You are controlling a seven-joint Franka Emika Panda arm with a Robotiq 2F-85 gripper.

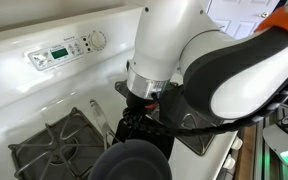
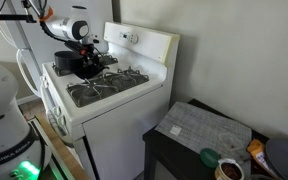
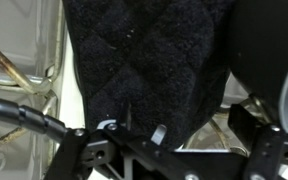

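Observation:
A black quilted cloth, like a pot holder or mitt (image 3: 144, 60), fills the middle of the wrist view. My gripper stands open close over it; whether its fingers touch the cloth is unclear. To the right of the cloth, a dark round pan (image 3: 269, 60) reaches close to the right finger. In exterior view 1, the pan (image 1: 131, 162) is in front of the dark cloth (image 1: 139, 128) on the stovetop, below my arm. My fingertips are hard to make out there against the black cloth.
Burner grates (image 1: 59, 148) lie left of the pan. A long grey handle (image 1: 99, 118) is close behind it. The stove's control panel (image 1: 69, 48) rises at the back. In exterior view 2, a separate counter (image 2: 194, 135) holds small bowls and a pan.

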